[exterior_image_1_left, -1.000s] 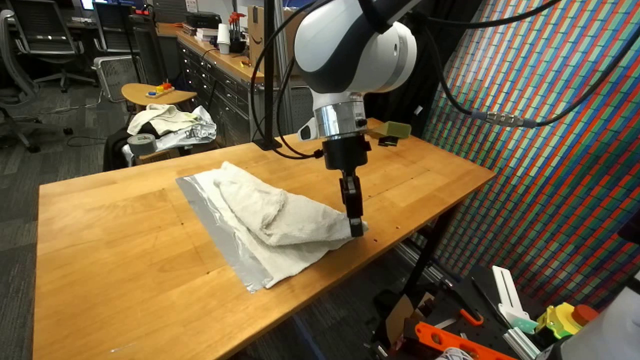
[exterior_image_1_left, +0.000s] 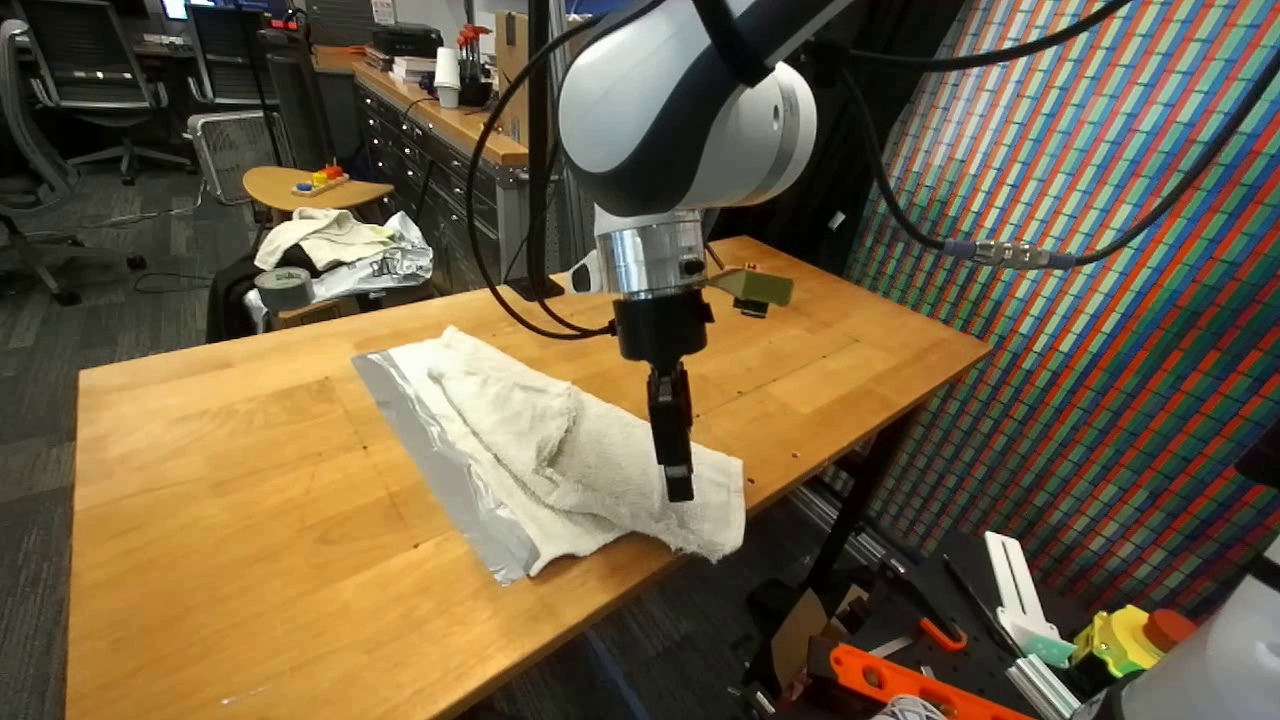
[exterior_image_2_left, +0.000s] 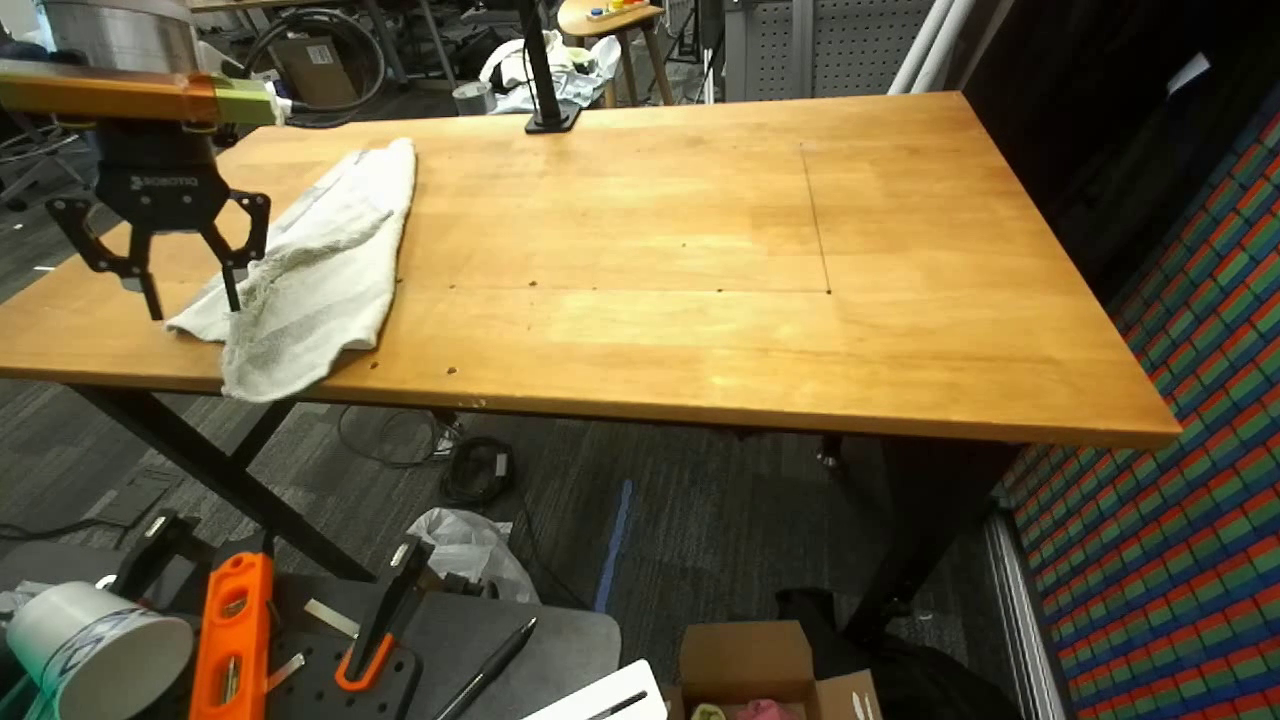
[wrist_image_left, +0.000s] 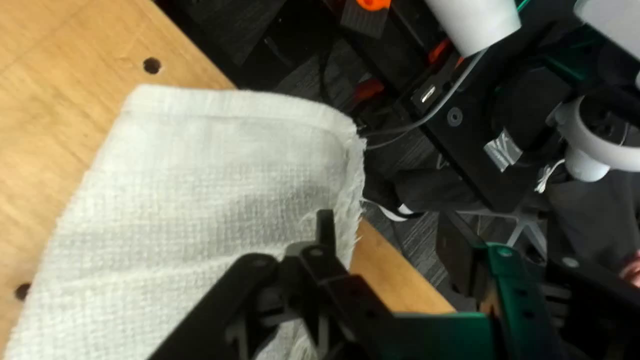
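A cream cloth (exterior_image_1_left: 558, 438) with a frayed edge lies folded over itself on the wooden table, its near corner reaching over the front edge. Under it, a silver-grey sheet (exterior_image_1_left: 450, 462) shows along the left side. In exterior view 2 my gripper (exterior_image_2_left: 194, 312) has its two fingers apart, in front of or above the cloth (exterior_image_2_left: 318, 276), with nothing visibly gripped. One dark finger (wrist_image_left: 325, 231) appears over the cloth (wrist_image_left: 180, 180) near its frayed edge in the wrist view, the other beyond the table edge. Whether the fingertips touch the cloth I cannot tell.
The table (exterior_image_2_left: 672, 240) is bare across a wide area beside the cloth. A black post (exterior_image_2_left: 546, 72) stands at its back edge. Below the front edge, a dark cart holds an orange level (exterior_image_2_left: 232, 636) and a white cup (exterior_image_2_left: 102, 654).
My gripper has moved left and slightly lower in exterior view 1. The cloth's corner that was at the fingertips now lies spread out and overhangs the table's front edge.
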